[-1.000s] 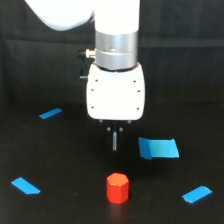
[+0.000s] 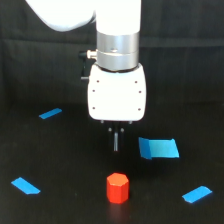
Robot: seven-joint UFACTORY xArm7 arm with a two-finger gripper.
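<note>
A small red hexagonal block (image 2: pixel 118 187) stands on the black surface in the lower middle of the view. Above the block in the picture, and apart from it, hangs my white gripper (image 2: pixel 116 149), pointing down. Its thin fingers look dark against the black background, so how far apart they stand is hard to make out. No object shows at the fingertips.
A blue piece, perhaps folded tape or cloth (image 2: pixel 160 149), lies right of the gripper. Blue tape strips mark the surface at the back left (image 2: pixel 50 114), front left (image 2: pixel 26 186) and front right (image 2: pixel 197 194). Around the red block the surface is clear.
My gripper sits very slightly lower and further right in the picture than before. The red block and the blue pieces have not moved.
</note>
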